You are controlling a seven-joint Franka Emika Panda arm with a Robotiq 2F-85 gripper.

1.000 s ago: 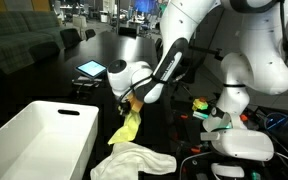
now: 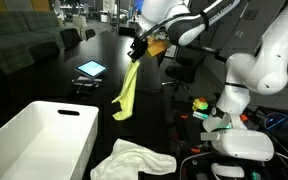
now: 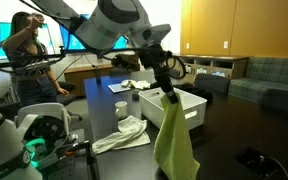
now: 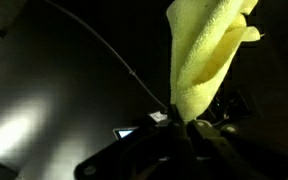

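A yellow-green cloth (image 2: 128,94) hangs from my gripper (image 2: 137,58), which is shut on its upper end. In exterior view 2 the cloth (image 3: 176,145) droops below the fingertips over the dark table. From the wrist, the yellow cloth (image 4: 206,50) is bunched between the fingers and spreads away from them. On the table's near side lies a crumpled white cloth (image 2: 134,160), with a white open box (image 2: 46,142) to its left.
A tablet with a lit screen (image 2: 91,69) and some dark items lie farther back on the table. A white mug (image 3: 122,109) shows near the box in exterior view 2. Dark tabletop around the hanging cloth is clear.
My gripper has risen and moved right in exterior view 1, carrying the yellow-green cloth up. The cloth now hangs longer and narrower. The white cloth and box have stayed put.
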